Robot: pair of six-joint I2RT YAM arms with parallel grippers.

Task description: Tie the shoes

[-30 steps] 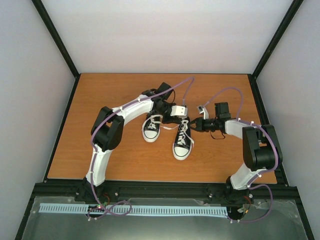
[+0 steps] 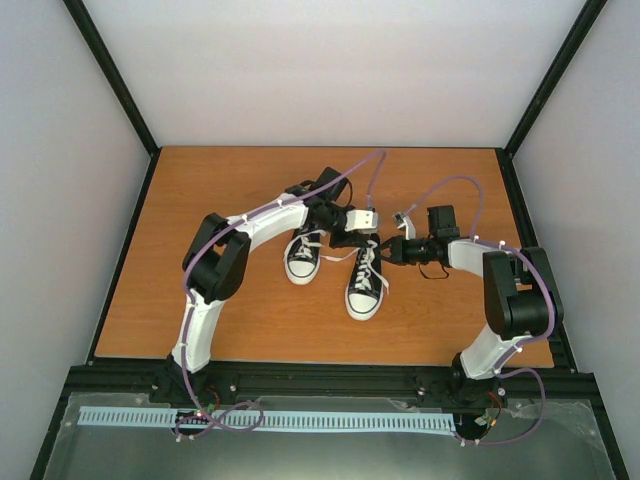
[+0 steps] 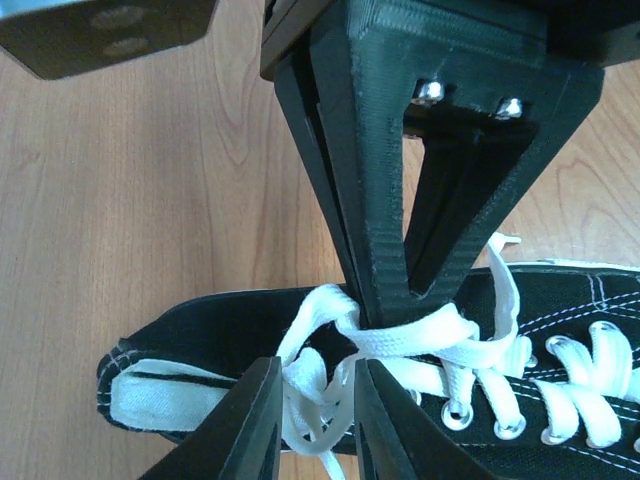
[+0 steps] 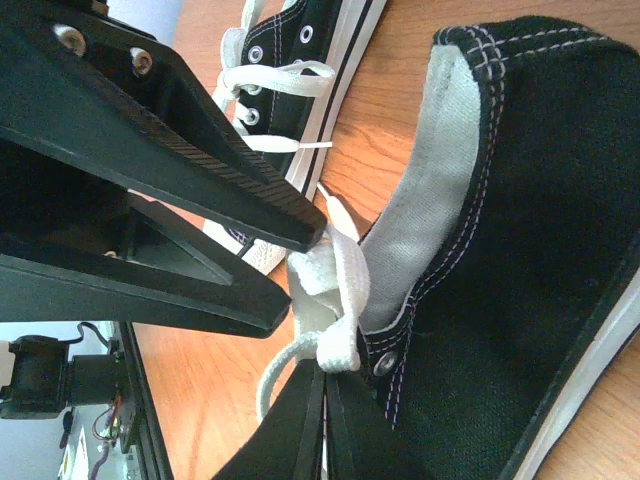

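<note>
The right-hand black shoe [image 2: 364, 290] has white laces [image 4: 350, 265] bunched near its ankle opening. My left gripper is over that bunch, its fingers [image 3: 245, 425] part open, with a lace loop showing in the gap. From the other side my right gripper reaches in. Its fingers are shut, and lace lies across and around their tips; whether any is pinched between them is hidden. The other black shoe [image 2: 302, 262] stands to the left, its lace [image 4: 275, 78] looped on top.
Both grippers sit very close together over one shoe, nearly touching. The wooden table [image 2: 200, 320] is clear in front and at the sides. Purple hoses [image 2: 270, 205] run along both arms.
In the top view my left gripper has shifted slightly to the right. The right arm has moved very little, and both shoes stay in place.
</note>
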